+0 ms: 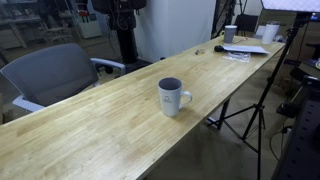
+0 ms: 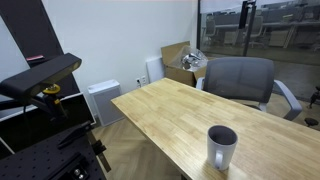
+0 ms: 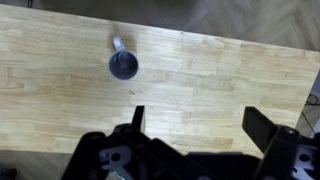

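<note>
A light grey mug (image 1: pixel 170 98) stands upright on the wooden table (image 1: pixel 85 135), its handle toward the right in exterior view 1. The same mug (image 2: pixel 221 148) is near the table's front edge in exterior view 2. Seen from above in the wrist view, the mug (image 3: pixel 123 66) lies up and left of my gripper, its dark inside facing up and its handle pointing to the upper edge. My gripper is high over the table, open, its black fingers wide apart and only bare wood between them. Neither exterior view shows the fingertips clearly.
A grey office chair (image 1: pixel 50 76) stands along the table's far side. At the table's far end in exterior view 1 are a dark cup (image 1: pixel 230 34), a white cup (image 1: pixel 269 33) and papers (image 1: pixel 245 48). Around the mug the tabletop is clear.
</note>
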